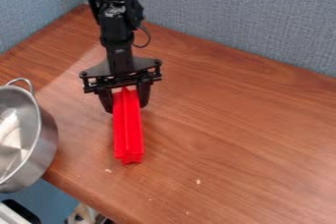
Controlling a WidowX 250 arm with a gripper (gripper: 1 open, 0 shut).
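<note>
My black gripper point(125, 96) is at the centre-left of the table, shut on a long red object point(128, 130) that extends from between its fingers toward the front edge. A silver metal pot point(39, 156) with a wire handle sits at the left edge of the view, left of the red object, with a pale item inside it.
The wooden table point(250, 140) is clear across the right and middle. A grey-blue padded wall point(250, 17) stands along the back. The table's front edge runs at lower left, with a blue surface and some small items below it.
</note>
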